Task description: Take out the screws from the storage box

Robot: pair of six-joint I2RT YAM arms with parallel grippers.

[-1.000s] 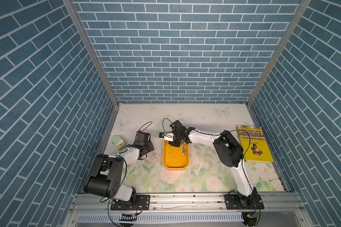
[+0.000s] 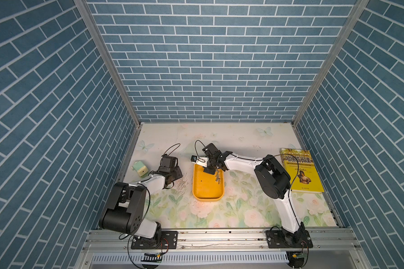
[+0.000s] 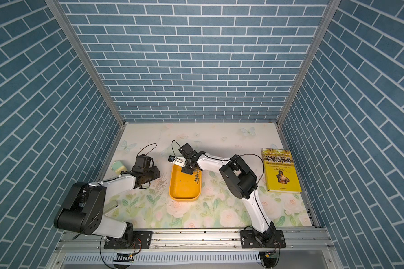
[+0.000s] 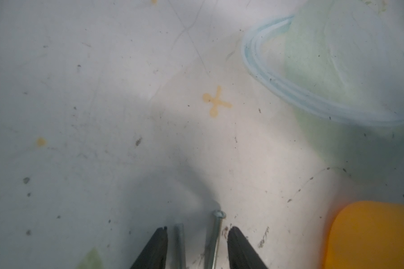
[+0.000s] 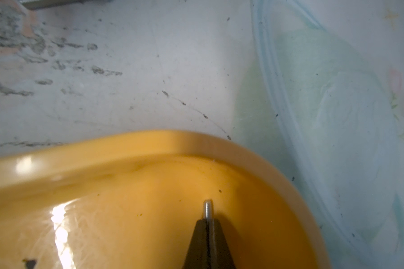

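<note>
The orange storage box (image 2: 207,190) sits mid-table, with several screws (image 3: 196,178) along its right side. My right gripper is shut inside the box near a corner; a screw tip (image 5: 207,206) shows just beyond its fingers, and whether it lies between or beneath them is unclear. My left gripper is left of the box, fingers apart over two screws (image 4: 216,228) lying on the table, not visibly holding either.
A yellow book (image 2: 302,177) lies at the right of the table. A pale green object (image 2: 139,167) is at the left edge, behind my left arm. The back of the table is clear.
My right arm has shifted slightly rightward at the box's far end over the last second. My left arm shows no visible movement in the top left view.
</note>
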